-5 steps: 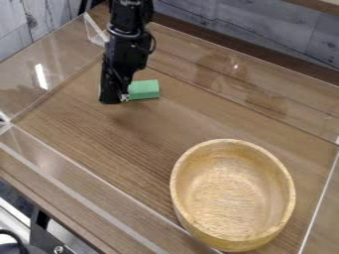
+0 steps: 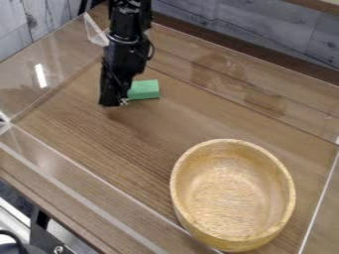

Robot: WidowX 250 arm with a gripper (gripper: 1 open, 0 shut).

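Observation:
My black gripper point(image 2: 114, 97) is low over the wooden table point(image 2: 106, 149) in the upper left, its fingertips at the left side of a small green block point(image 2: 143, 88). The gripper looks shut; whether anything is between its fingers is hard to tell at this size, and the block appears to lie beside them on the table.
A large beige bowl point(image 2: 232, 192) sits at the lower right. The middle and upper right of the table are clear. A grey wall runs along the back, and the table's edge is at the lower left.
My gripper has shifted very slightly; the green block and the bowl look to be in the same places.

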